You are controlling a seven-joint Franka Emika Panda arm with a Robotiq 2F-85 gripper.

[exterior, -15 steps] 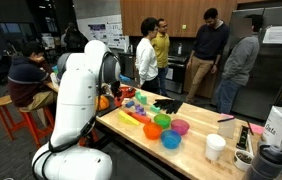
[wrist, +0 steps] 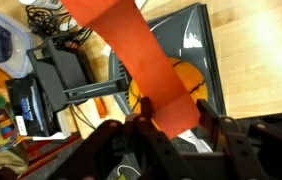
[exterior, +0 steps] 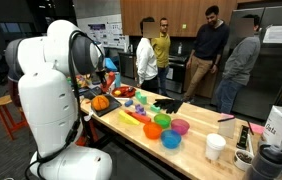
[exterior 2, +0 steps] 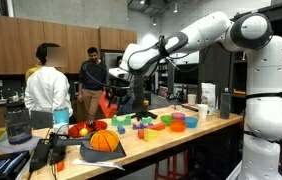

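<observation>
A long flat red object (wrist: 141, 55) runs out from my gripper, which is shut on its near end in the wrist view. Under it, an orange ball (wrist: 188, 78) lies on a black dustpan-like tray (wrist: 203, 45), partly covered by the red object. In exterior view 2 the red piece (exterior 2: 108, 106) hangs just above the orange ball (exterior 2: 105, 141). Exterior view 1 has the same ball (exterior: 100, 103) at the table's far left end; the fingers are too small to make out there.
Orange (exterior: 162, 120), pink (exterior: 180, 127), green (exterior: 153, 132) and blue (exterior: 171, 141) bowls stand mid-table. A white cup (exterior: 215, 147) is to the right. Several people stand behind the table. Bare wood shows in the wrist view's upper right.
The arm has swung left in exterior view 1, its elbow bulging out past the stools. The people and the table items look about the same.
</observation>
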